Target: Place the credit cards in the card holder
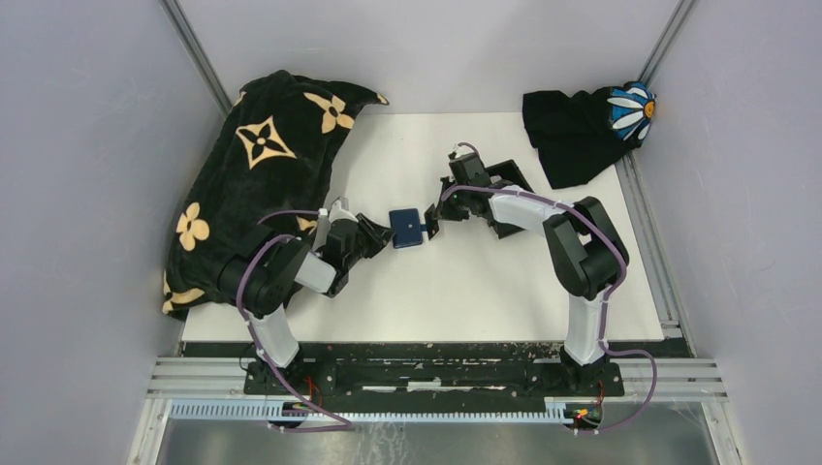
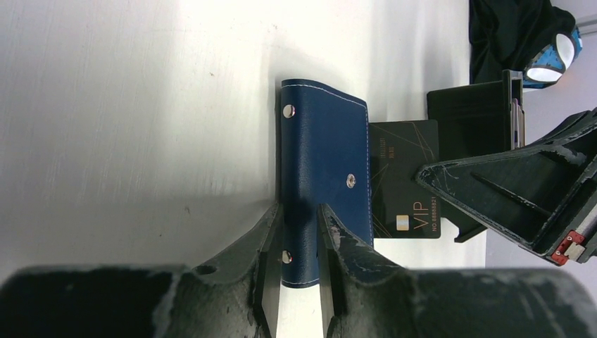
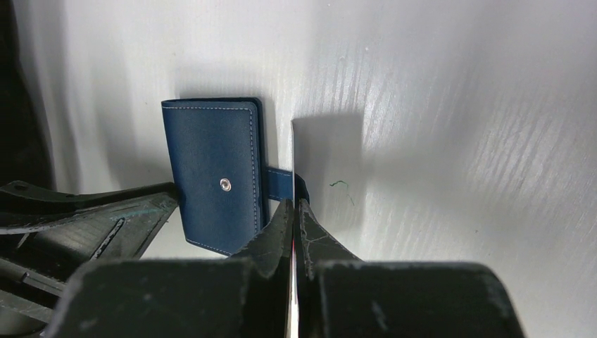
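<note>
A dark blue card holder (image 1: 407,228) lies closed on the table between the arms, its strap (image 3: 280,184) sticking out to the right. My left gripper is at the holder's left edge, with its fingertips a little apart and the holder's spine between or just beyond them; contact is unclear. A black VIP card (image 2: 408,179) stands on edge just right of the holder, by the strap. My right gripper is shut on this card, which appears edge-on as a thin line in the right wrist view.
A black box or tray (image 1: 509,172) stands behind the right gripper, partly covered by the arm. A black cloth with a flower print (image 1: 572,136) lies at the back right. The patterned black cushion (image 1: 262,174) fills the left side. The table's front middle (image 1: 436,300) is clear.
</note>
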